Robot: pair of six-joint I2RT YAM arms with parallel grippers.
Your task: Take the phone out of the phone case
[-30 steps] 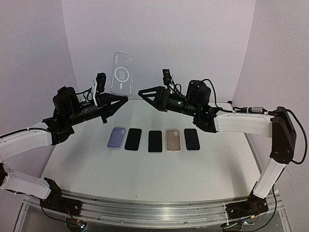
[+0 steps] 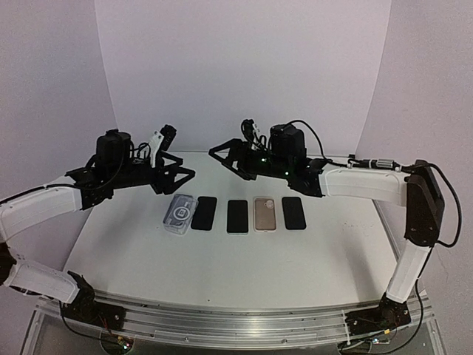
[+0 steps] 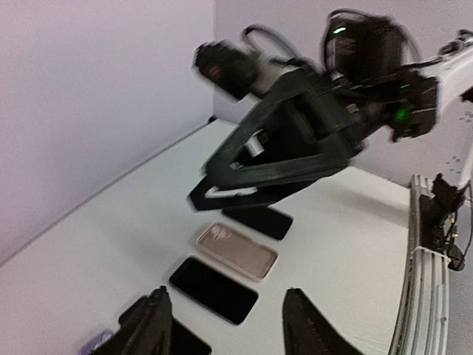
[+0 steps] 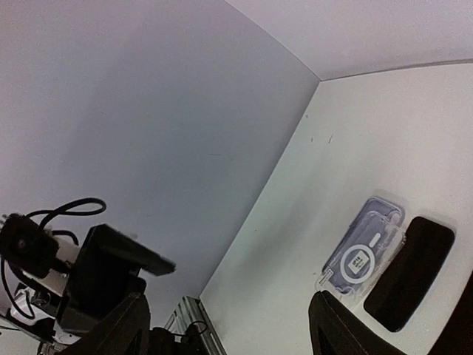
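A clear phone case (image 2: 179,214) with a white ring lies on top of a purple phone case (image 4: 392,210) on the table, at the left end of a row. Beside it rests a black phone (image 2: 204,213), and another black phone (image 2: 237,217) is further right. Above the clear case my left gripper (image 2: 187,166) stands open, with only air between its fingers in the left wrist view. My right gripper hangs over the back of the table, also open and empty, its tips facing the left arm.
A pinkish-tan case (image 2: 264,214) and a further black phone (image 2: 294,213) lie at the row's right. The table's front half is bare. White walls enclose the back and sides. Both grippers hang close to each other.
The clear case, upright above my left gripper 0.9 s ago, now lies over the purple case. My left gripper's fingers have spread and it has dipped. The right one shifted slightly left and dipped.
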